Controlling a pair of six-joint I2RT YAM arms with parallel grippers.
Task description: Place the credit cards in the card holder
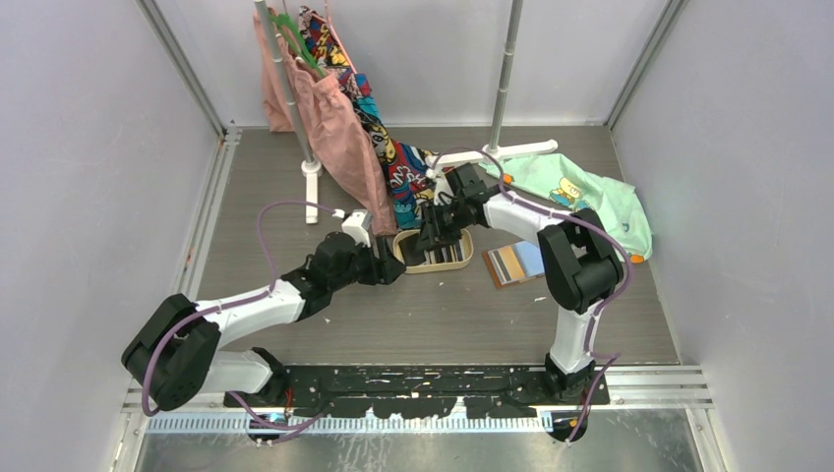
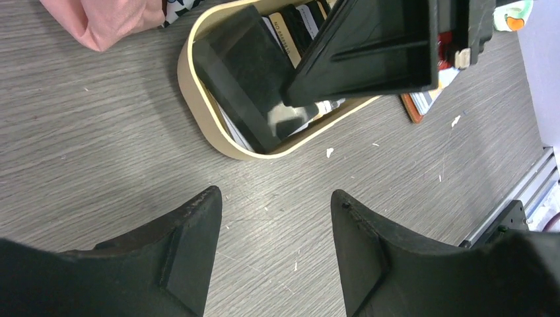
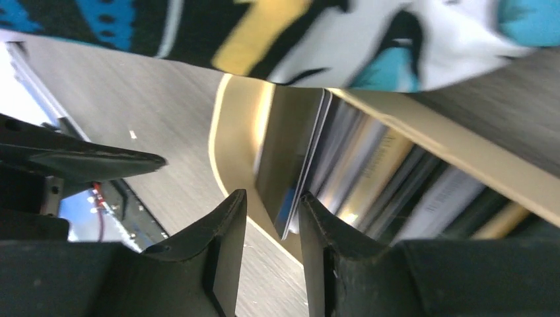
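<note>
A cream oval tray (image 1: 462, 265) holds several cards (image 2: 280, 33) side by side. At its left end a flat dark piece (image 2: 247, 63) leans over other cards. My right gripper (image 1: 430, 234) is over the tray; in the right wrist view its fingers (image 3: 228, 244) stand a narrow way apart by the dark piece's edge (image 3: 306, 162). Just left of the tray, my left gripper is open, with bare table between its fingers. To the right lies a brown holder (image 1: 500, 277) with tan, striped and blue cards (image 1: 528, 258) on it.
Pink cloth (image 1: 339, 128) and a patterned cloth (image 1: 403, 182) hang from a rack behind the tray, the latter close to my right gripper. A green cloth (image 1: 590, 202) lies at the back right. The front of the table is clear.
</note>
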